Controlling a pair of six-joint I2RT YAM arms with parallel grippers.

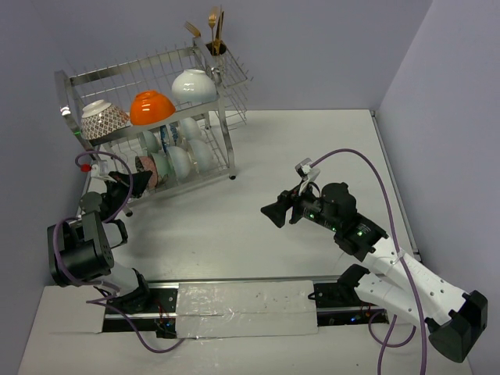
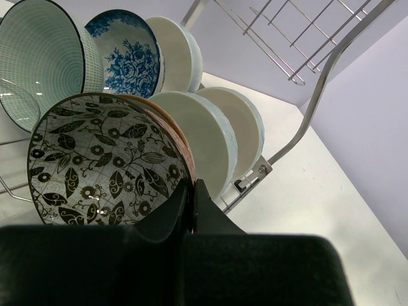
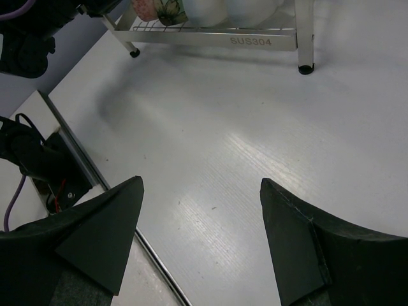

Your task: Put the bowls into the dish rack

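Note:
My left gripper is shut on the rim of a bowl with a black leaf pattern (image 2: pixel 105 162), which stands on its side in the lower tier of the metal dish rack (image 1: pixel 183 185). Close behind it shows the edge of an orange-rimmed bowl (image 2: pixel 182 135). Further along are pale green bowls (image 2: pixel 197 131), with a blue-flowered bowl (image 2: pixel 132 60) and a ribbed green one (image 2: pixel 48 54) behind. From above, the left gripper (image 1: pixel 143 182) is at the rack's front left. Over the bare table, my right gripper is open and empty.
On the upper tier sit a patterned bowl (image 1: pixel 104 119), an orange bowl (image 1: pixel 151 108) and a white bowl (image 1: pixel 194 87), all upside down. A cutlery holder (image 1: pixel 216 48) hangs at the rack's back right. The table (image 1: pixel 211 230) is clear in the middle.

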